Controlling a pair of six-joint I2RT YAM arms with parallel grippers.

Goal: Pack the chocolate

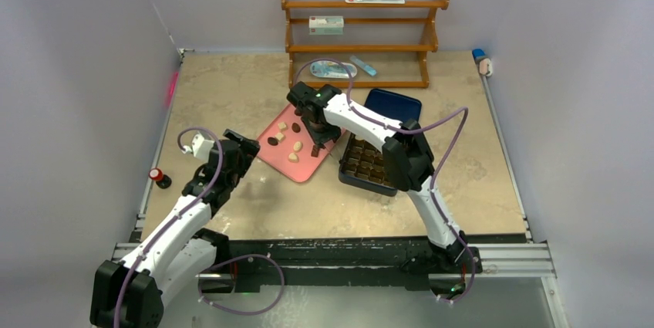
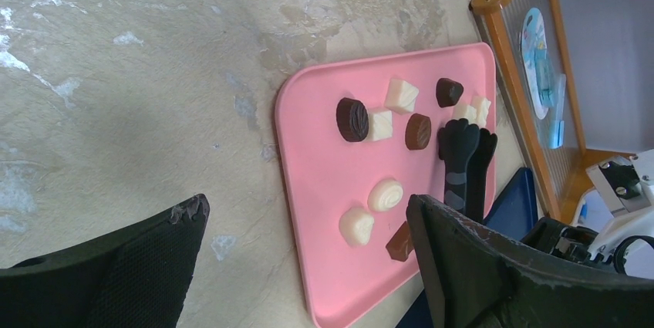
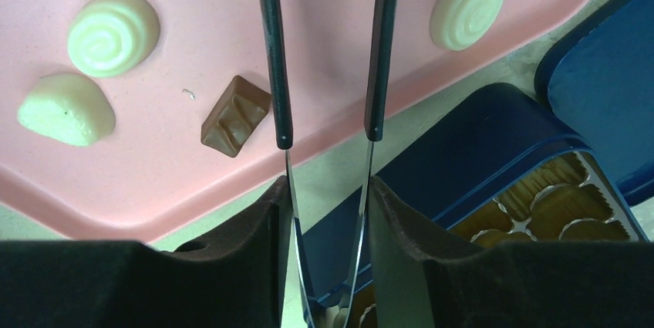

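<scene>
A pink tray (image 1: pixel 271 160) holds several white and brown chocolates, among them a brown bar (image 3: pixel 235 116) and a white swirl piece (image 3: pixel 113 33). My right gripper is over the tray, two tong tips apart near the white pieces at its back, nothing visible between them. A navy box (image 1: pixel 368 162) with a compartmented insert stands right of the tray, its lid (image 1: pixel 392 104) behind it. My left gripper hangs open left of the tray, with nothing between its fingers.
A wooden rack (image 1: pixel 362 48) with packages stands at the back. A small red-capped bottle (image 1: pixel 160 180) sits at the far left. The table is clear in front of the tray and at the right.
</scene>
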